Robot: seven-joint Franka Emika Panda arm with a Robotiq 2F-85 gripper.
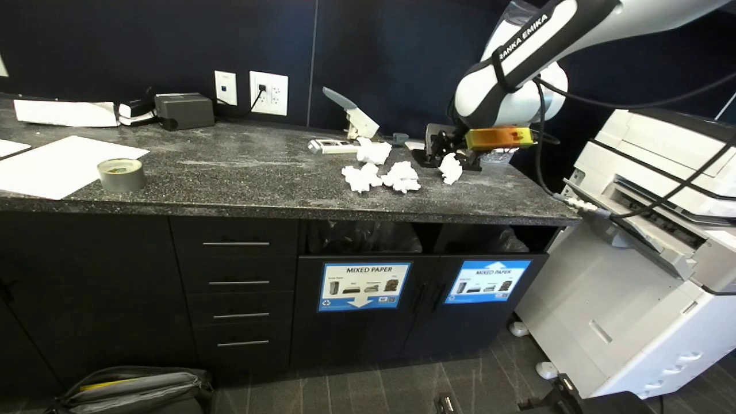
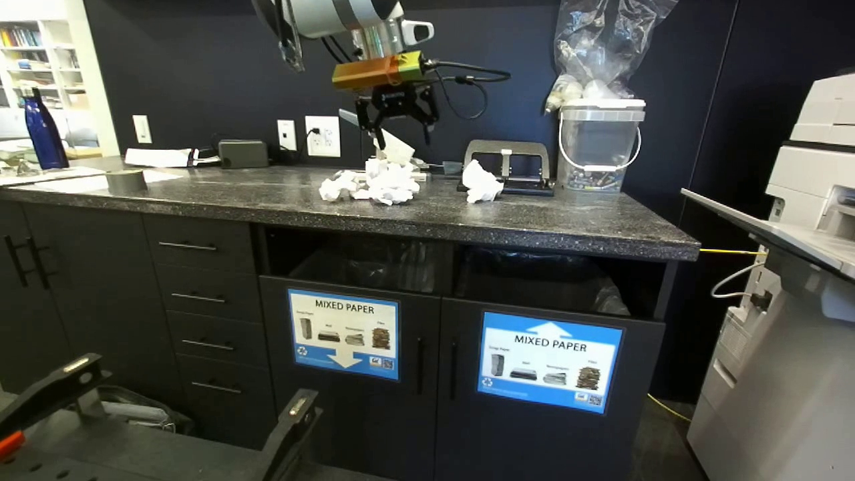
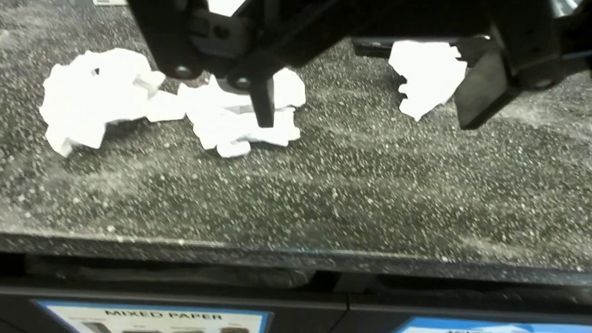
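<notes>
My gripper (image 2: 404, 143) hangs open above the counter, empty between its fingers. In the wrist view, one finger (image 3: 263, 105) overlaps a crumpled white paper ball (image 3: 208, 119), while the other finger (image 3: 481, 91) is beside the separate right-hand paper ball (image 3: 427, 77). Another crumpled ball (image 3: 97, 94) lies at the left. Exterior view 1 shows a cluster of balls, including one at the back (image 1: 373, 151), and a lone ball (image 1: 450, 169) farther right. Below the counter are two bin openings, left (image 2: 361, 263) and right (image 2: 537, 276), both with dark liners.
A black hole punch (image 2: 509, 164) and a clear bucket (image 2: 597, 144) stand at the back right. Behind the paper cluster is a stapler-like tool (image 1: 360, 123). A tape roll (image 1: 121, 176) sits far left. The counter's front strip (image 3: 344, 216) is clear.
</notes>
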